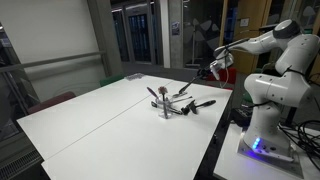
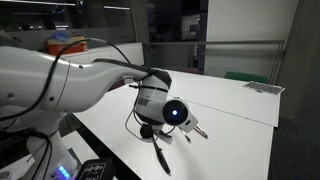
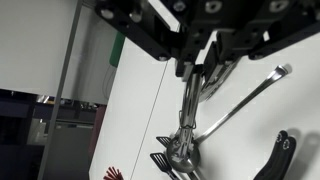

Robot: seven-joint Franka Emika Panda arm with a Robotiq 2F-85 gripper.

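Note:
In the wrist view my gripper is shut on a slender metal utensil (image 3: 188,112). It points away from the fingers toward the white table; its far end overlaps other utensils, so its full shape cannot be made out. A long shiny metal utensil (image 3: 243,103) lies slantwise beside it. Dark slotted heads (image 3: 160,160) show near the lower edge. In exterior view 1 the gripper (image 1: 207,73) is small and dark, above the table's far right side. The arm (image 2: 150,100) hides the gripper in exterior view 2.
A black-handled utensil (image 3: 277,157) lies at the lower right, and a red pronged one (image 3: 113,173) at the lower left. Several utensils cluster around an upright brown-topped item (image 1: 163,92). The white table (image 1: 110,125) is bare at its near left.

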